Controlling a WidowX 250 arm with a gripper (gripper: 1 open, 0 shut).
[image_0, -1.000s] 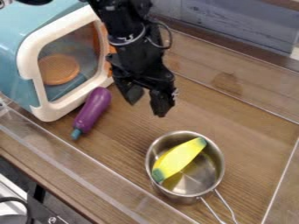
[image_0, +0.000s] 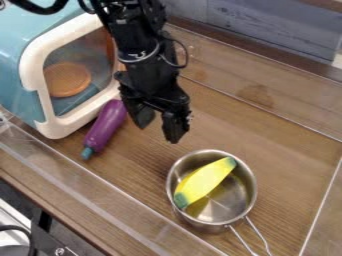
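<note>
My black gripper (image_0: 156, 122) hangs open over the middle-left of the wooden counter, just right of a purple eggplant (image_0: 106, 127), with nothing visible between its fingers. The eggplant lies on the counter beside the open front of a light blue oven-like box (image_0: 27, 50), which holds an orange round plate (image_0: 66, 79). A yellow banana (image_0: 203, 182) rests in a steel pot (image_0: 235, 205) at the lower right.
A wall (image_0: 267, 30) runs along the back. The counter's middle and right are clear except for the pot with the banana. At the lower left, past the counter's edge, are white and dark items, partly cut off by the frame.
The gripper has shifted to the left, toward the eggplant. The eggplant, pot, banana and box look unchanged.
</note>
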